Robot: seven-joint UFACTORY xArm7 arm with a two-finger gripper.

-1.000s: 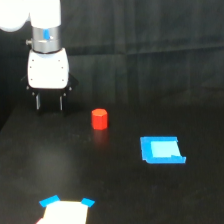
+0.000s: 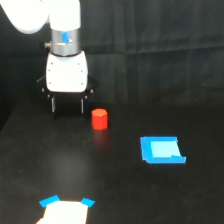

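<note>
A small red block [image 2: 99,119] sits on the black table, left of the middle. My gripper [image 2: 68,106], under its white hand, hangs to the left of the block and seems to be farther back. Its dark fingers are spread well apart, and nothing shows between them. The fingertips are hard to make out against the dark backdrop. On the right lies a pale square [image 2: 164,149] edged with blue tape.
Another pale patch [image 2: 64,213] with blue tape at its corners is cut off by the bottom edge. Bare black table lies between the block and both taped patches. A dark curtain [image 2: 160,50] hangs behind.
My gripper has moved right, toward the red block's side, and sits slightly lower in the view. The block and the taped patches have stayed put.
</note>
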